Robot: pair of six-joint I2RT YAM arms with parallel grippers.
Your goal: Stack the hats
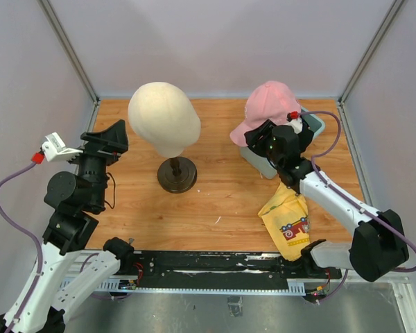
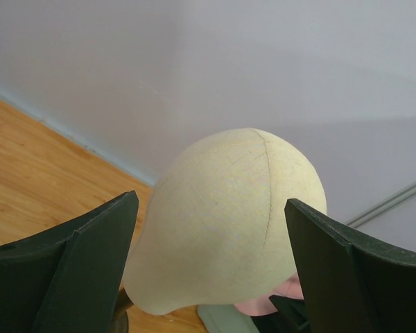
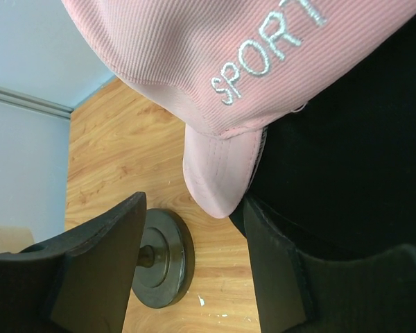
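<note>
A pink cap (image 1: 272, 100) rests over a grey-green container at the back right. In the right wrist view the pink cap (image 3: 229, 55) shows "SPORT" lettering, its brim pointing down; black cloth, perhaps another hat (image 3: 347, 152), lies directly beneath. My right gripper is at the cap's near side, fingers apart, the right one against the black cloth; whether it touches the cap is unclear. A cream head form (image 1: 164, 118) stands bare on a dark round base (image 1: 177, 175). Left of it waits my left gripper, open and empty, facing the form (image 2: 222, 215).
The grey-green container (image 1: 258, 163) is partly covered by the cap and my right arm. A yellow cloth with a printed truck (image 1: 290, 222) lies in front of it. Bare wooden table (image 1: 215, 198) spreads through the middle.
</note>
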